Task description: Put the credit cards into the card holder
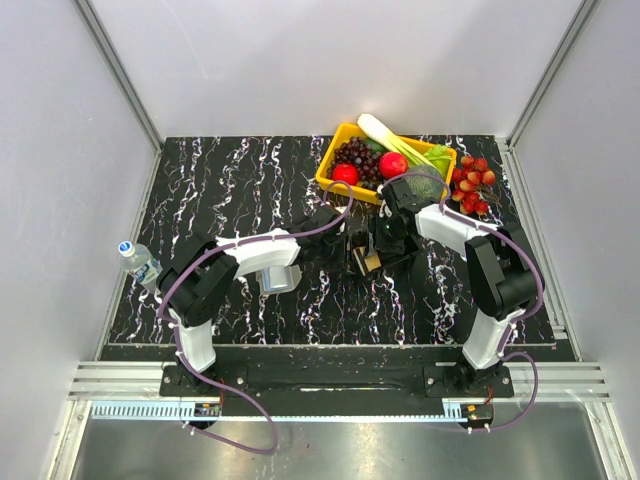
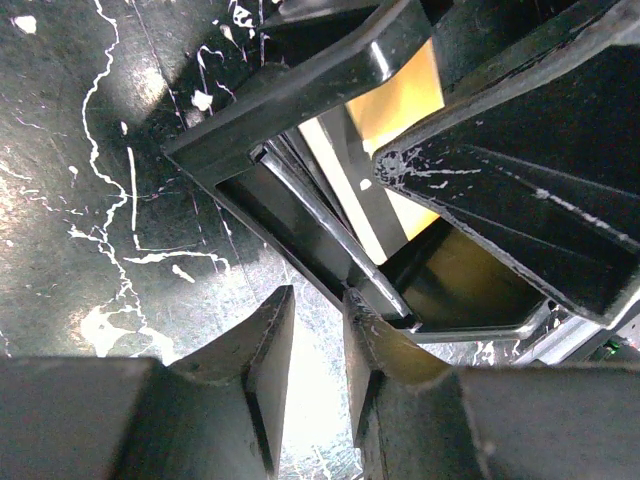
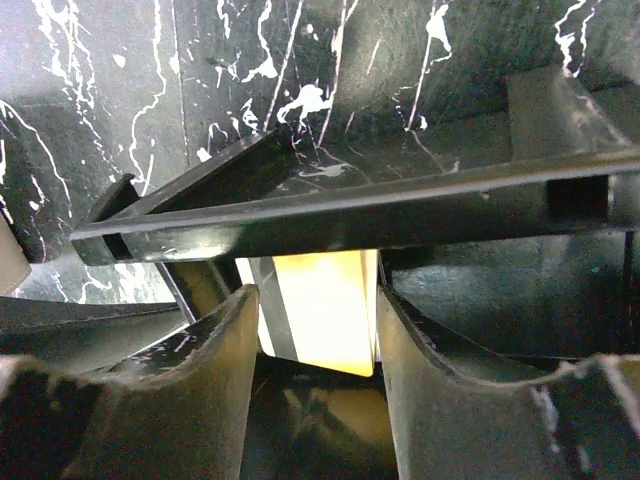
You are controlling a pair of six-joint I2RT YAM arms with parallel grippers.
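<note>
A black card holder with an open frame lies between the two grippers; in the right wrist view its long bar (image 3: 350,225) crosses the middle. Inside the frame sits a yellow-and-cream card (image 2: 350,160) with a dark stripe. My left gripper hovers by the holder's near edge, fingers part open, nothing seen between them. Around the card (image 3: 325,310), the right gripper has its fingers apart, one to each side; whether they touch it is hard to tell. Seen from above, the arms hide most of the holder, though the card (image 1: 370,263) shows.
A pale flat item (image 1: 279,279) lies under the left forearm. Behind the grippers stands a yellow basket (image 1: 322,178) of fruit and vegetables, with red fruit (image 1: 473,185) to its right. A water bottle (image 1: 140,264) stands at the left. The front of the table is clear.
</note>
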